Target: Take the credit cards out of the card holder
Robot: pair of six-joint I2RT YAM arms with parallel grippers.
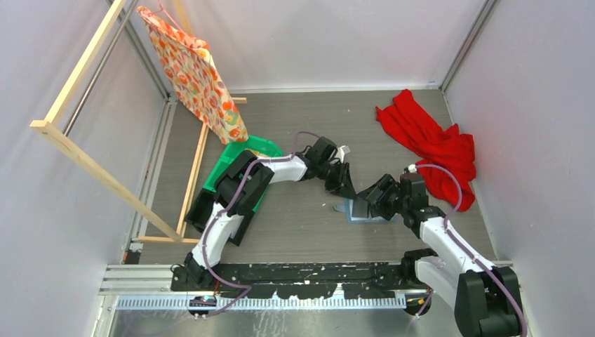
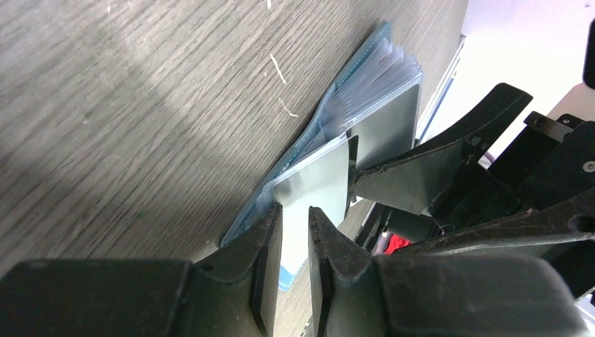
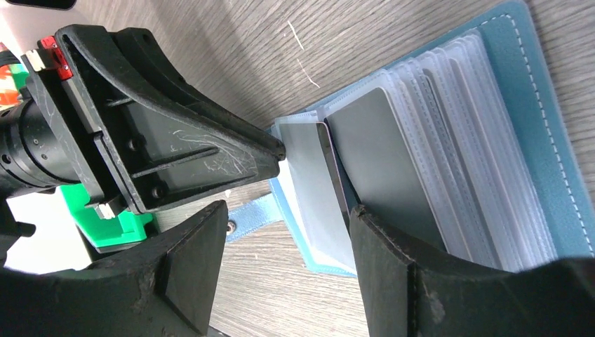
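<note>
The blue card holder (image 1: 354, 220) lies spread on the floor between both hands, its clear sleeves (image 3: 459, 140) fanned up. One sleeve shows a dark grey card (image 3: 382, 158); beside it, a thin dark card edge (image 3: 335, 172) stands in a pale sleeve. In the left wrist view my left gripper is narrowly open at the end of that pale sleeve (image 2: 298, 193); whether it touches cannot be told. My right gripper is open, its fingers apart, with one fingertip (image 3: 358, 217) close by the lower part of the dark card edge.
A red cloth (image 1: 435, 147) lies at the back right. The green bin (image 1: 224, 168) stands to the left, partly behind my left arm, near a wooden frame (image 1: 193, 175) with a patterned cloth (image 1: 196, 77). Floor behind and in front of the holder is clear.
</note>
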